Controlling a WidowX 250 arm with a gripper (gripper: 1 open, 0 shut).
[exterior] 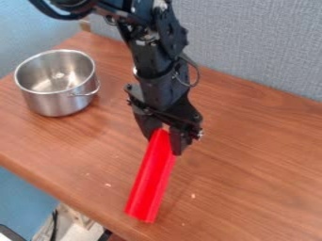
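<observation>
A black robot arm comes down from the top, its gripper [168,133] at the upper end of a long red bar [150,181] that lies on the wooden table [246,188], slanting toward the front edge. The fingertips are around or just over the bar's end; whether they touch or grip it, and how far apart they are, I cannot tell.
A steel pot [56,85] with a handle stands at the left of the table. The table's right side is clear. A textured grey wall is behind, and the table's left and front edge drops to a blue area with cables.
</observation>
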